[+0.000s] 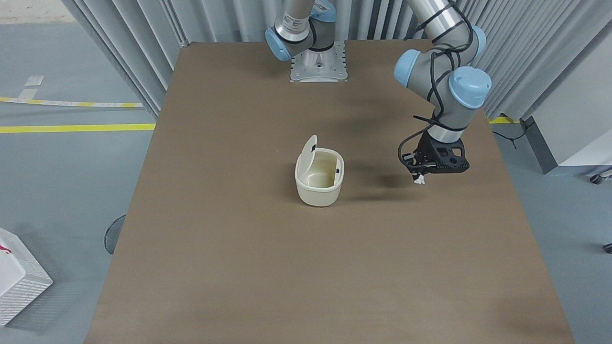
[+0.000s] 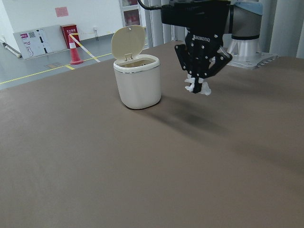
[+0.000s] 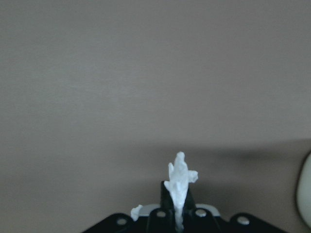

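Observation:
A small cream bin (image 1: 319, 195) with its lid raised stands on the brown table, also seen in the left view (image 2: 137, 88); its edge (image 3: 304, 191) shows at the right of the wrist view. My black gripper (image 2: 198, 80) hangs above the table beside the bin, shut on a crumpled white tissue (image 3: 178, 184), whose ends stick out around the fingertips. In the front view the tissue (image 1: 419, 178) peeks from under the gripper, to the bin's right.
The brown tabletop (image 1: 310, 269) is bare in front of the bin and to its left. The robot's base plate (image 1: 318, 74) sits at the back edge, with grey curtains behind it.

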